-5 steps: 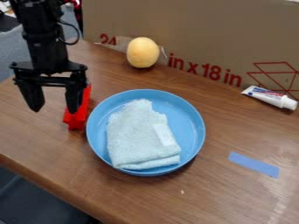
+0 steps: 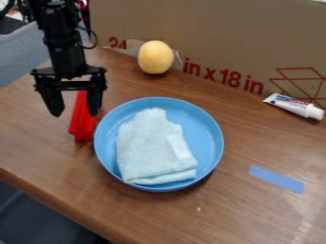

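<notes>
My black gripper (image 2: 74, 95) is open above the left part of the wooden table, its fingers either side of the upper part of a red object (image 2: 82, 121); whether they touch it I cannot tell. The red object lies just left of a blue plate (image 2: 207, 129), which holds a folded pale blue cloth (image 2: 152, 148).
A yellow egg-shaped object (image 2: 155, 57) and a toothpaste tube (image 2: 295, 105) lie near a cardboard panel (image 2: 216, 33) at the back. A strip of blue tape (image 2: 276, 179) is on the right. The table's front edge runs along the lower left.
The gripper has moved slightly to the right and up in the view, closer over the red object. The other things have not moved.
</notes>
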